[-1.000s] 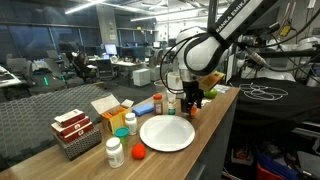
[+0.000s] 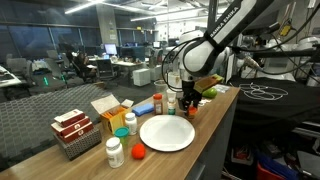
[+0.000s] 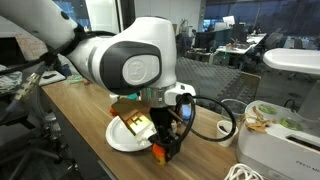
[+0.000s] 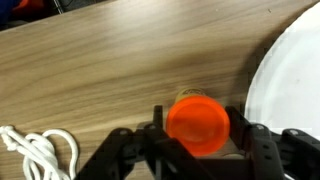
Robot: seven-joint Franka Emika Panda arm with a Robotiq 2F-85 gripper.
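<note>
An orange-capped bottle (image 4: 197, 124) stands on the wooden table, seen from above in the wrist view. My gripper is part open, a dark finger on either side of the orange cap. In exterior view 1 the gripper (image 2: 186, 102) is low at the orange thing (image 2: 193, 112), just behind the white plate (image 2: 167, 133). Exterior view 2 shows the orange top (image 3: 159, 153) beneath the arm, which leaves most of the gripper in view. Whether the fingers touch the cap, I cannot tell.
A red ball (image 2: 138, 151) and a white jar (image 2: 115, 152) are near the plate's front left. Several bottles stand behind the plate. White cord (image 4: 42, 150) lies on the table on the other side. A white machine (image 3: 282, 130) stands nearby.
The gripper has come down a little over the orange-topped bottle during the last second. The plate, ball and jars have stayed in place.
</note>
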